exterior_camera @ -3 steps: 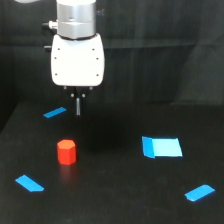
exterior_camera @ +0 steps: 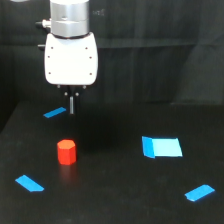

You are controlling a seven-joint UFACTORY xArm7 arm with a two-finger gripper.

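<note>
A small red block (exterior_camera: pixel 66 152) stands on the dark tabletop, left of centre. Above and behind it in the picture hangs my gripper (exterior_camera: pixel 72 108), a thin dark tip below the white end of the arm (exterior_camera: pixel 71 60). There is a visible gap between that tip and the block. The tip is too small and dark to show whether its fingers are apart or together.
A light blue square (exterior_camera: pixel 167 147) with a darker blue strip (exterior_camera: pixel 148 147) along its left side lies right of centre. Blue tape pieces mark the table at back left (exterior_camera: pixel 54 112), front left (exterior_camera: pixel 29 184) and front right (exterior_camera: pixel 200 192). The middle is bare.
The arm and gripper have shifted a little to the left and slightly up in the picture. The red block and the blue pieces stay where they were.
</note>
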